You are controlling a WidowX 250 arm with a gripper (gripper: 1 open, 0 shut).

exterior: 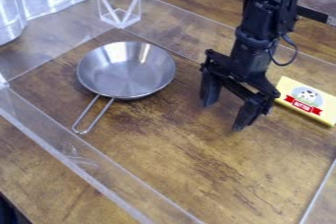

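Observation:
My black gripper [227,104] is low over the wooden table [184,169], right of a steel pan [125,69] whose wire handle points toward the front left. The two fingers look spread apart, and I see nothing clearly between them. A yellow box [305,100] with a red label lies just right of the gripper, partly behind it.
A clear plastic corner piece stands at the back left, and clear strips run along the left and right of the table. The front middle of the table is bare.

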